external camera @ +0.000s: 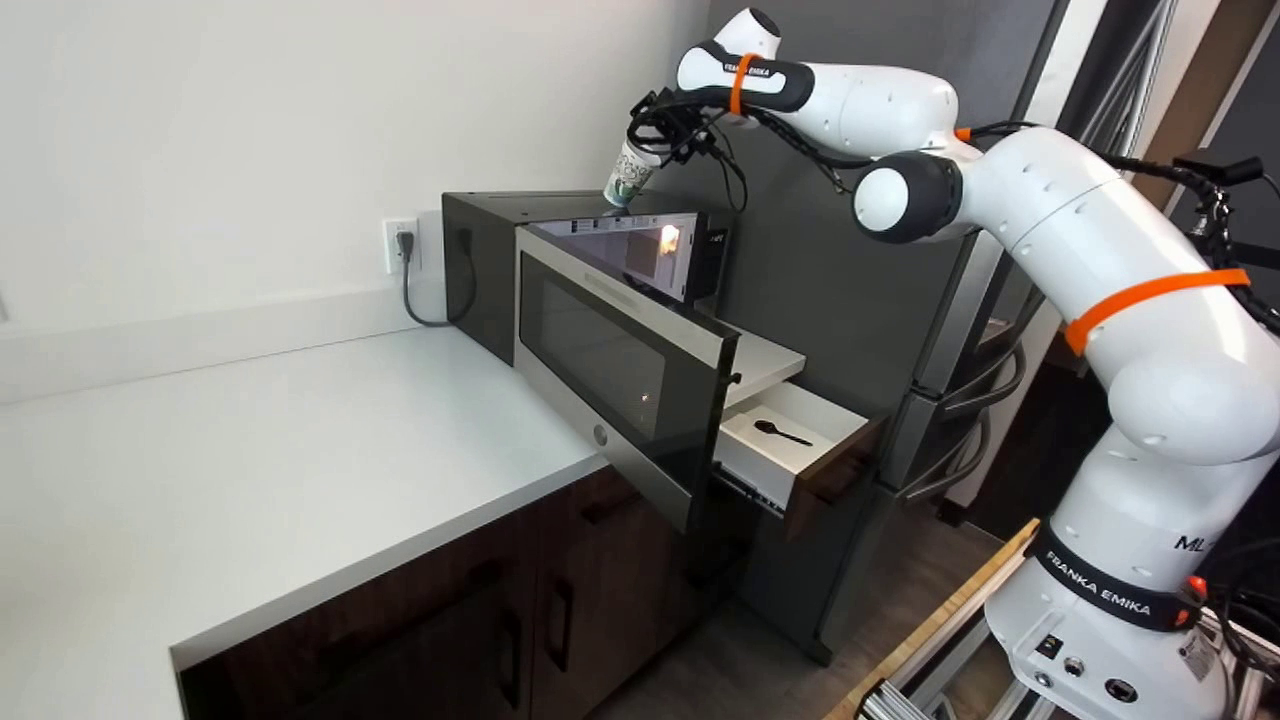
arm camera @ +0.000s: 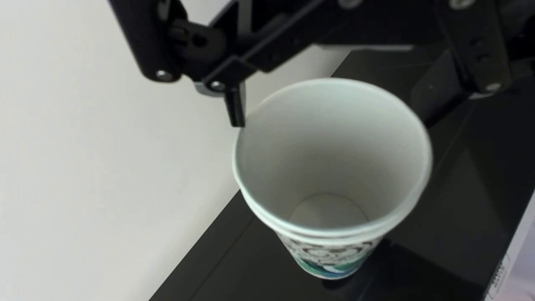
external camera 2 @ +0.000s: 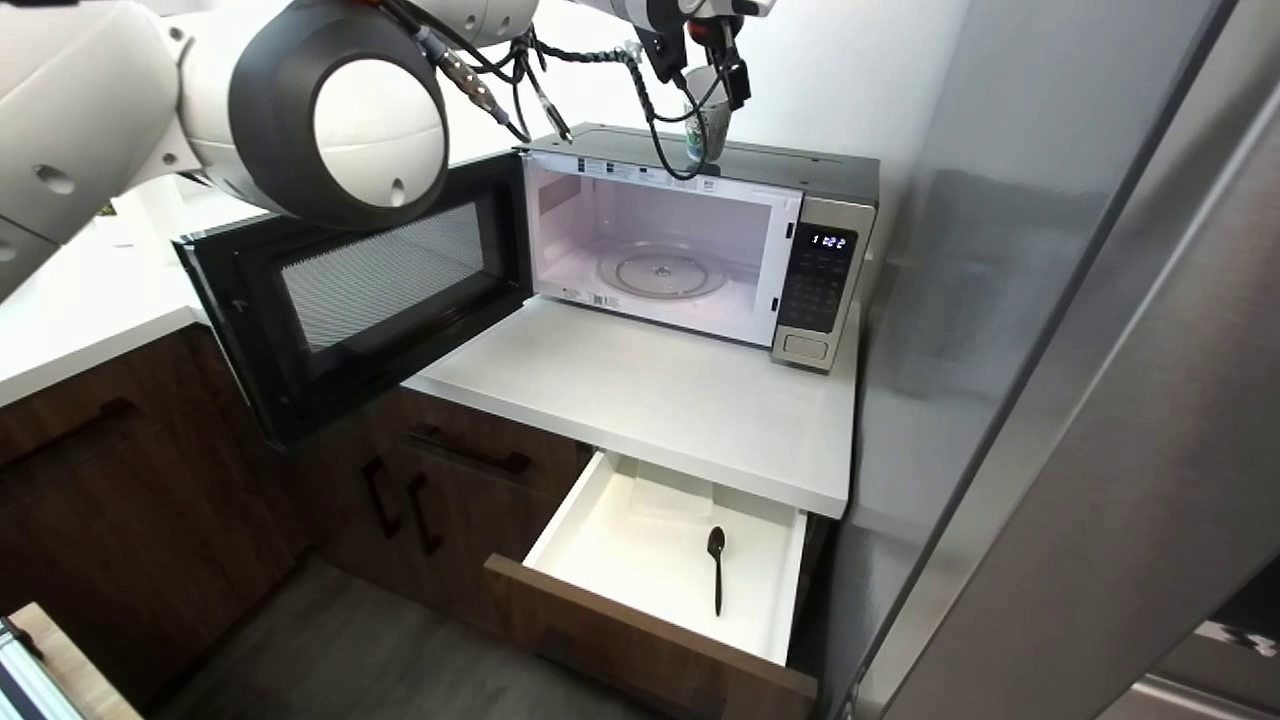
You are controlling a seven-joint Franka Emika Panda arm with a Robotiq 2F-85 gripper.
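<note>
A white paper cup (arm camera: 331, 150) with a green and dark print is above the microwave's top, its mouth facing the wrist camera and its inside empty. My gripper is open, with fingers (arm camera: 234, 103) on opposite sides of the cup's rim. The left finger is very close to the rim; contact is unclear. In exterior view 1 the cup (external camera: 629, 174) leans, with its base at or just over the microwave (external camera: 480, 258). Cables partly cover the cup (external camera 2: 708, 120) in exterior view 2.
The microwave door (external camera 2: 348, 288) hangs wide open, and a glass turntable (external camera 2: 662, 271) sits inside. Below, an open drawer (external camera 2: 660, 654) holds a black spoon (external camera 2: 716, 564). The fridge (external camera 2: 1056, 360) stands close on the right. A long white counter (external camera: 276, 456) is clear.
</note>
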